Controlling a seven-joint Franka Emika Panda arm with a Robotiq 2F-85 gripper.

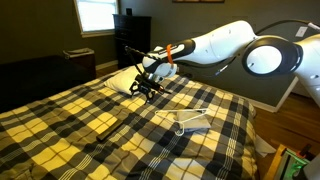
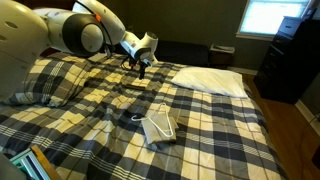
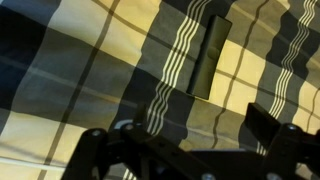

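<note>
A flat black oblong object lies on the plaid cloth in the wrist view. In that view my gripper is open, its two dark fingers wide apart and nothing between them. The black object lies ahead of the fingertips, apart from them. Exterior view 1 has the gripper above the bed, in front of the white pillow. From the other side, the gripper hangs left of the pillow.
A white hanger lies with a pale flat piece on the plaid bed. Part of the hanger crosses the wrist view's lower left. Much of the bed is clear. Dark furniture stands behind.
</note>
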